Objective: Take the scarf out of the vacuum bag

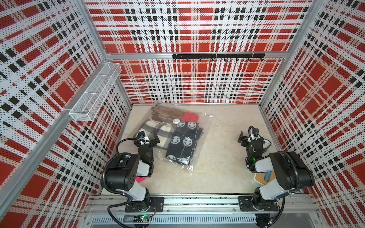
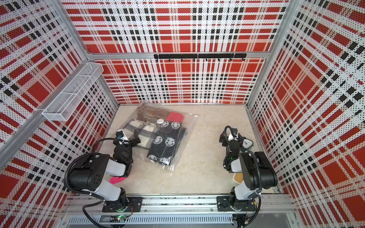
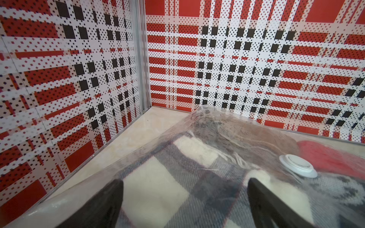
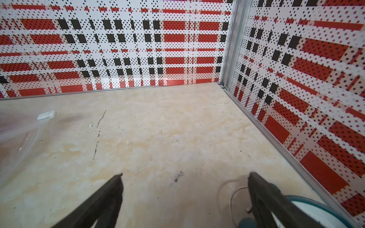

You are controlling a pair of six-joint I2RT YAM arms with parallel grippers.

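A clear vacuum bag (image 1: 201, 146) lies flat on the left-middle of the table, holding folded knit items: a cream-and-grey checked scarf (image 3: 155, 182), a dark piece with white smiley faces (image 2: 164, 142), a brown one and a red one (image 2: 174, 117). A round white valve (image 3: 297, 165) is on its top. My left gripper is open above the bag's left part, over the checked scarf, nothing between its fingers. My right gripper is open over bare table at the right, apart from the bag.
A round clock-like object (image 2: 247, 144) is beside my right gripper. A pink item (image 2: 117, 179) and a yellow item (image 2: 238, 177) are partly hidden under the arms. A wire basket (image 1: 91, 95) hangs on the left wall. The back right of the table is clear.
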